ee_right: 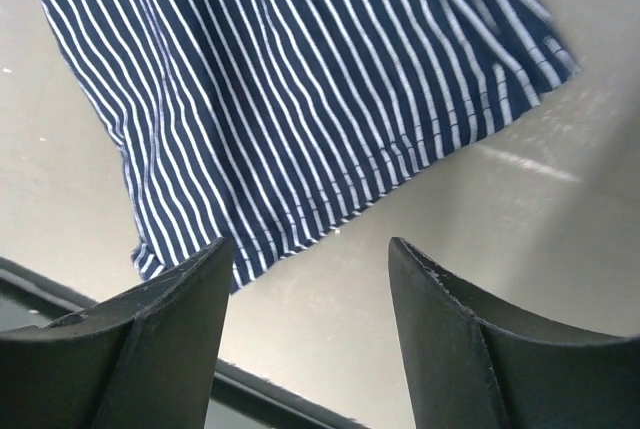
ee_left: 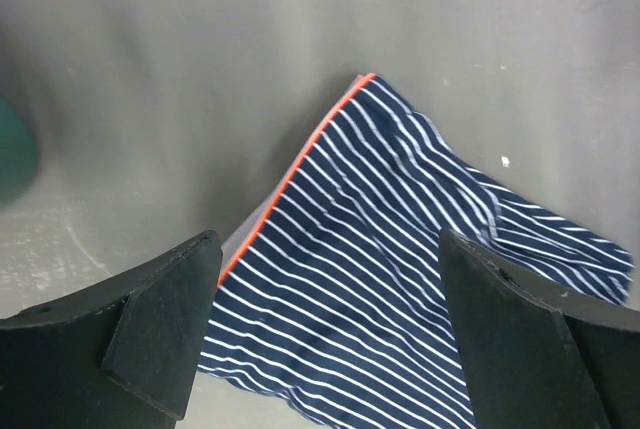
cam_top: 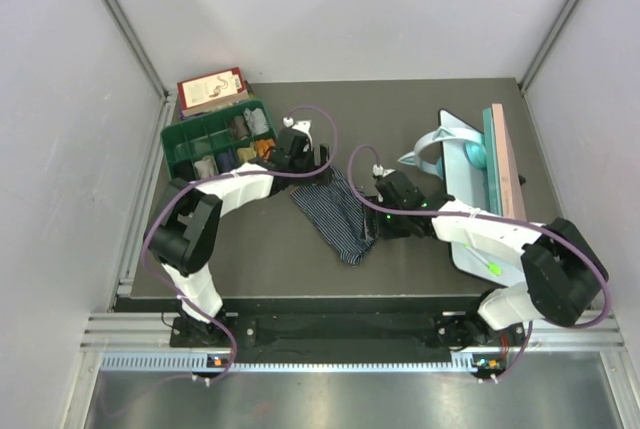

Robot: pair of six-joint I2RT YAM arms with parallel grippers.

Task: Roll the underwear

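Note:
The navy-and-white striped underwear (cam_top: 338, 217) lies spread on the grey table, with an orange-red band along one edge in the left wrist view (ee_left: 335, 259). My left gripper (cam_top: 321, 171) is open above its upper end, fingers apart over the cloth (ee_left: 332, 294). My right gripper (cam_top: 370, 217) is open over the lower right part of the cloth; in the right wrist view its fingers sit either side of the cloth's lower corner and bare table (ee_right: 305, 299), holding nothing.
A green divided bin (cam_top: 195, 134) with rolled items stands at the upper left, boxes (cam_top: 212, 89) behind it. At the right are a white board (cam_top: 460, 179), upright panels and a pale blue looped item (cam_top: 430, 139). The central back table is clear.

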